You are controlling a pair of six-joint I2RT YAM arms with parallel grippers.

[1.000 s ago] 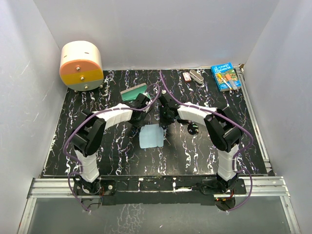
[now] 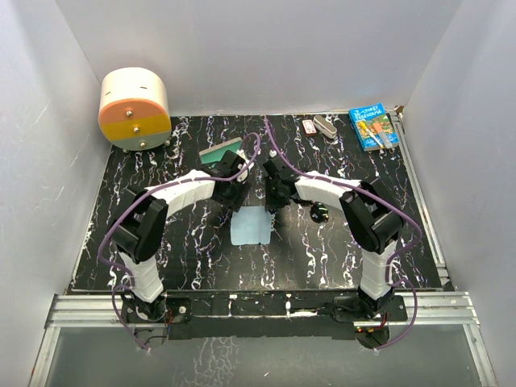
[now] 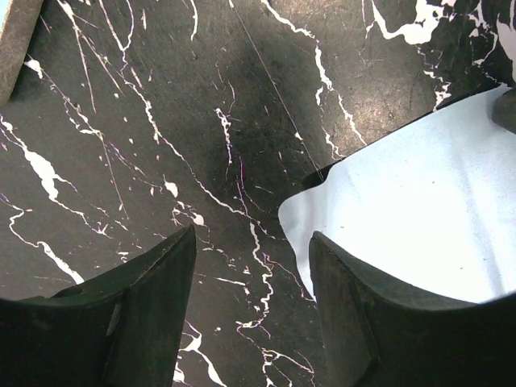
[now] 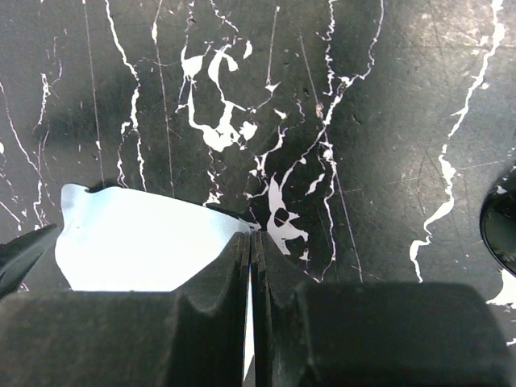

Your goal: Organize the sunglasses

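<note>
A light blue cloth (image 2: 251,226) lies flat on the dark marbled table, in the middle of the top view. My right gripper is shut on its far right corner. At the far left corner, my left gripper is open; one fingertip (image 3: 319,246) overlaps the cloth's edge in the left wrist view, with nothing held. The sunglasses appear to be the dark glossy item (image 2: 319,213) right of the right gripper, partly hidden by that arm; a dark round lens (image 4: 503,219) shows at the right wrist view's edge.
An open green-lined case (image 2: 220,152) lies behind the left gripper. At the back stand a coloured drawer box (image 2: 135,109), a small red-and-white box (image 2: 309,127), a grey oblong item (image 2: 325,126) and a blue book (image 2: 373,127). The front table is clear.
My left gripper has shifted slightly at the cloth's far left corner. The right arm and the cloth look about the same.
</note>
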